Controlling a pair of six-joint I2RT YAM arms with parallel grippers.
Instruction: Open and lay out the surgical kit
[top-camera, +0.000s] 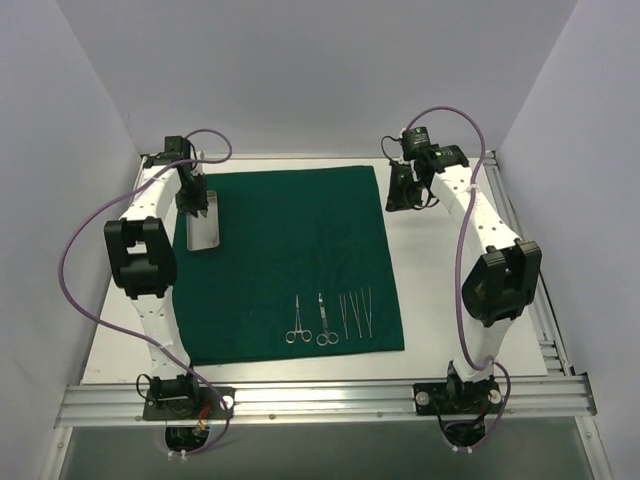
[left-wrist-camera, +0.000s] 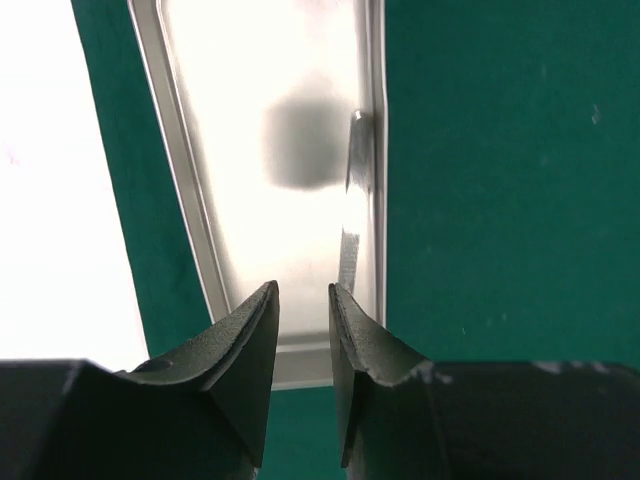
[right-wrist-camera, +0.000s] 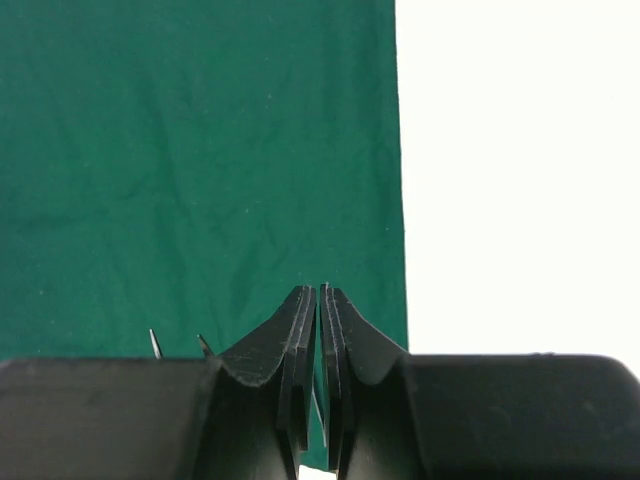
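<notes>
A metal tray (top-camera: 203, 232) lies on the green cloth (top-camera: 290, 230) at the left. In the left wrist view it holds a slim flat instrument (left-wrist-camera: 350, 240) along its right side. My left gripper is over the tray, part open, with a gap between its fingertips. My right gripper is shut, its fingertips together, above the cloth's right edge. Laid along the cloth's bottom right are two scissor-like instruments (top-camera: 326, 335) and several thin instruments (top-camera: 358, 320).
White table (top-camera: 450, 300) is bare right of the cloth. The cloth's middle is clear. Metal rails edge the table.
</notes>
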